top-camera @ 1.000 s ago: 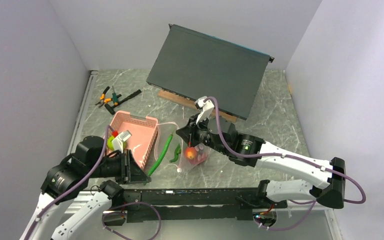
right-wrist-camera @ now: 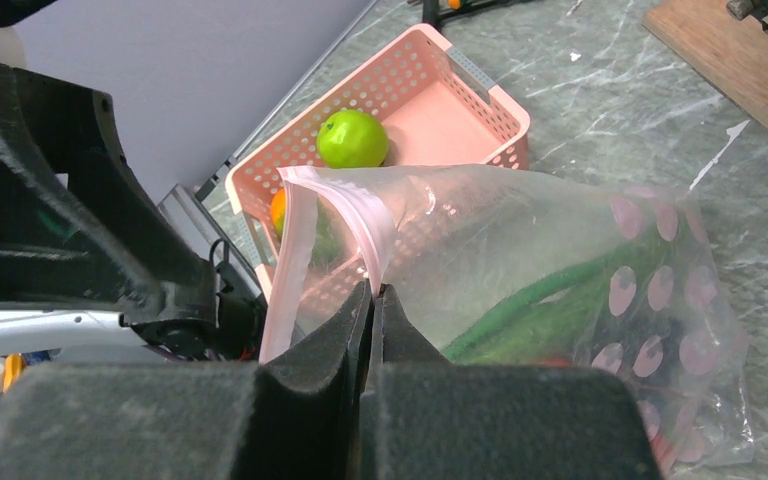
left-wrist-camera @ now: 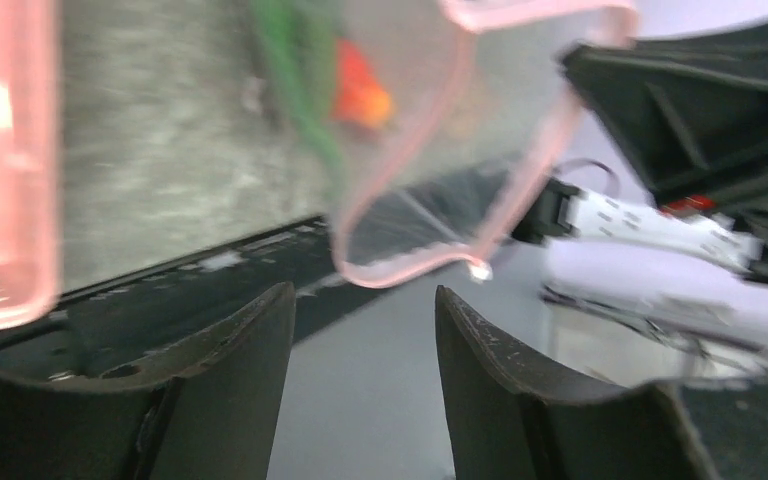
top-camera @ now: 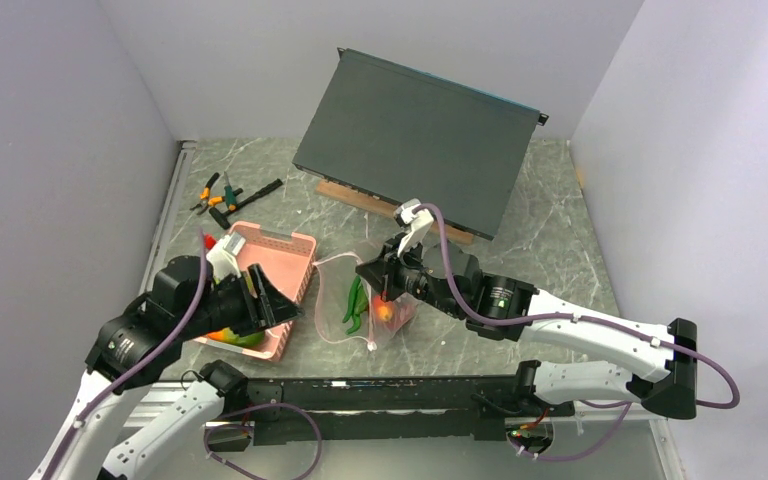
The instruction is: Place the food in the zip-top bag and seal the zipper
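The clear zip top bag (right-wrist-camera: 520,230) stands with its pink-edged mouth facing the basket. My right gripper is shut on the bag's rim, which is pinched at the fingertips. Long green vegetables (top-camera: 353,305) and a red-orange item (top-camera: 384,310) lie inside the bag. My left gripper is open, its fingers apart and nothing between them. In the top view it hovers over the basket's right side, left of the bag mouth. A light zipper slider (top-camera: 371,346) appears at the mouth's near corner.
The pink basket (right-wrist-camera: 460,120) holds a green apple (right-wrist-camera: 352,138) and, partly under the left arm, a yellow-green mango (top-camera: 244,340). Tools (top-camera: 228,200) lie at the back left. A dark panel (top-camera: 420,130) stands behind the bag. The counter (top-camera: 550,270) is clear at right.
My left gripper carried a long green vegetable right to the bag mouth, and it now lies inside. That gripper has since drawn back left, empty. The right gripper shifted slightly, still at the rim.
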